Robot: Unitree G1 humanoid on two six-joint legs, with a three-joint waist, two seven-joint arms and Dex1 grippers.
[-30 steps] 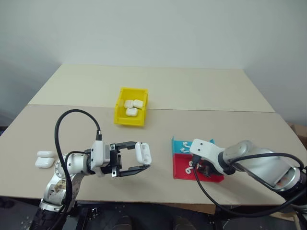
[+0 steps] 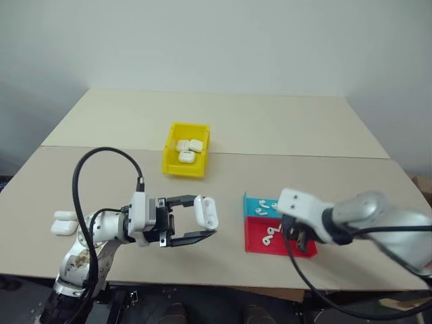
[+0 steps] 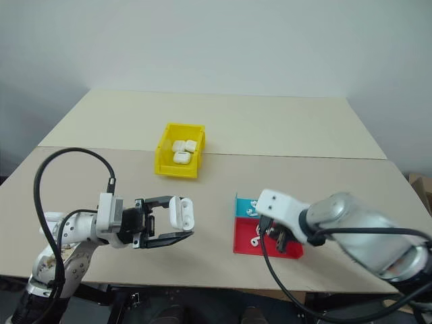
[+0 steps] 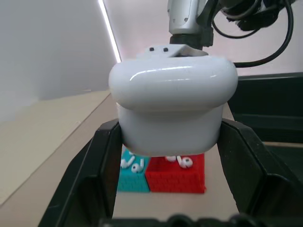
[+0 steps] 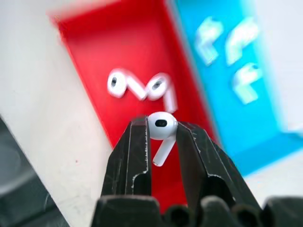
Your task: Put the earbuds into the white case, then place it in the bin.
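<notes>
Between the fingertips of my right gripper a white earbud [image 5: 161, 135] is pinched, its stem slanting down and left. Under it lies the red bin [image 5: 113, 40] with two more earbuds, blurred in the right wrist view. My left gripper [image 2: 202, 217] is shut on the white case [image 2: 206, 212], gripped by its sides above the table; the case's lid is raised and its two earbud slots show in the head view. In the left wrist view the case [image 4: 173, 109] fills the space between the fingers. The yellow bin [image 2: 183, 165] holds several white cases.
Joined to the red bin is a blue bin [image 5: 203, 82] with three earbuds visible. Two closed white cases [image 2: 64, 227] lie at the table's left. Bare table [image 2: 229, 175] separates the yellow bin from the coloured pair.
The right gripper has risen from the red bin. The left gripper still grips the case, nearly motionless.
</notes>
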